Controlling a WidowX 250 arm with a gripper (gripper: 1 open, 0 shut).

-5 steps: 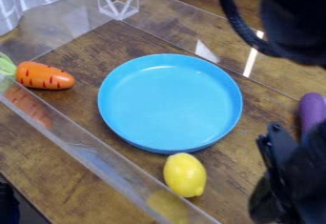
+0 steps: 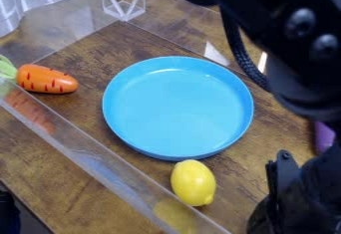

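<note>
A blue plate lies in the middle of a clear-walled area on a wooden surface. A yellow lemon sits just below it, and a toy carrot lies to the left. A purple object is partly visible at the right edge, behind the black robot arm. The arm fills the upper and lower right, with its lower part near the bottom right corner beside the lemon; whether the fingers are open or shut cannot be made out.
Clear acrylic walls run along the left and back. A patterned white cloth is at the top left. Bare wood surrounds the plate.
The arm's upper part has come down and leftward, covering more of the right side and most of the purple object. The plate, lemon and carrot are unchanged.
</note>
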